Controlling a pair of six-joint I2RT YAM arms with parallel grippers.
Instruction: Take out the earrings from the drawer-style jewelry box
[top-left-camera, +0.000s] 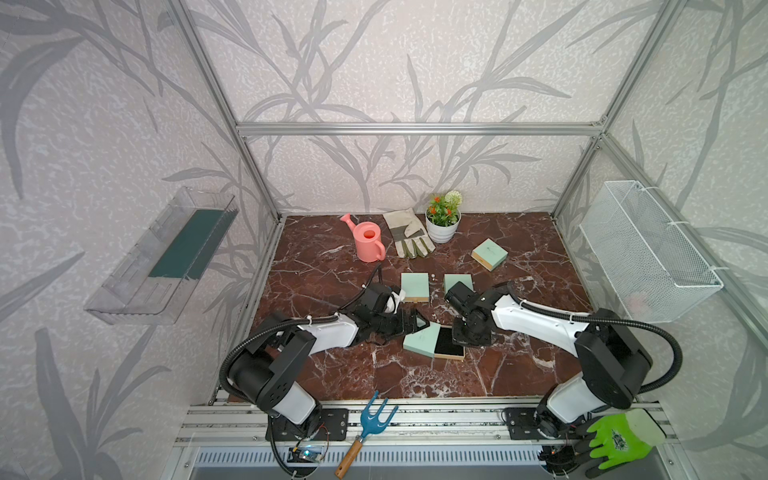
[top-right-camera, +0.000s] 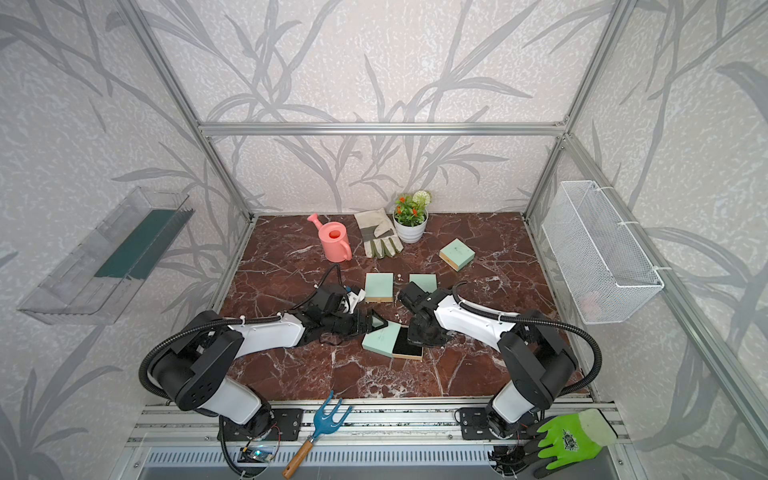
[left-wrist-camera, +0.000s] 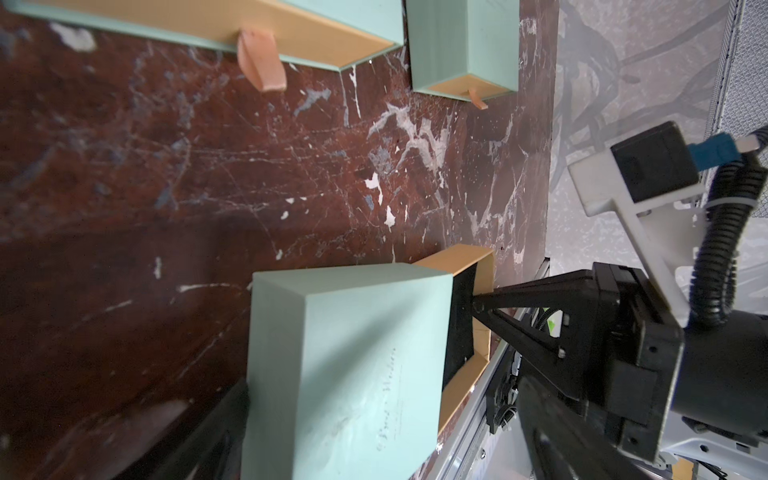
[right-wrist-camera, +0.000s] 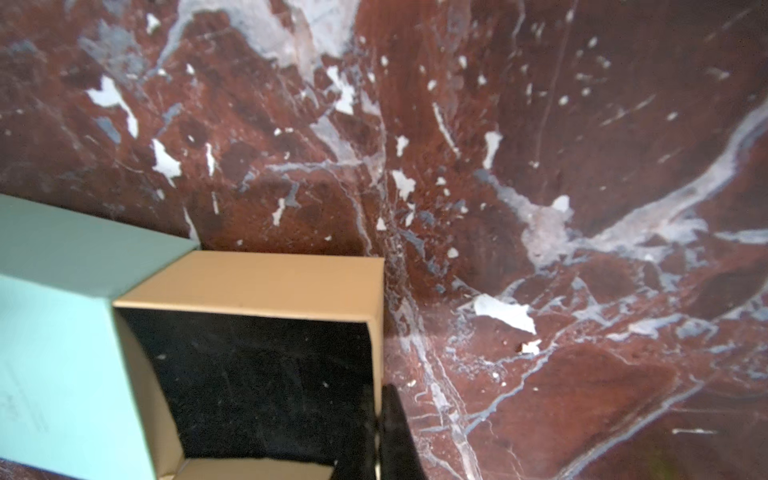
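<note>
In the left wrist view a mint-green jewelry box (left-wrist-camera: 368, 368) lies on the table between the open fingers of my left gripper. Its drawer (right-wrist-camera: 248, 284) is pulled well out to the right, and the black lining (right-wrist-camera: 264, 384) shows no earrings on the visible part. At the drawer's far end, my right gripper is shut on the thin end wall, one finger inside and one outside. Tiny pale specks, possibly earrings, lie on the table between two other mint boxes (top-left-camera: 414, 285) (top-left-camera: 458, 281) behind; they are too small to tell.
Another mint box (top-left-camera: 489, 253) sits at the back right. A pink watering can (top-left-camera: 369, 241), work gloves (top-left-camera: 409, 233) and a potted plant (top-left-camera: 442, 220) line the back. Bare marble tabletop (top-left-camera: 376, 376) lies in front of the arms.
</note>
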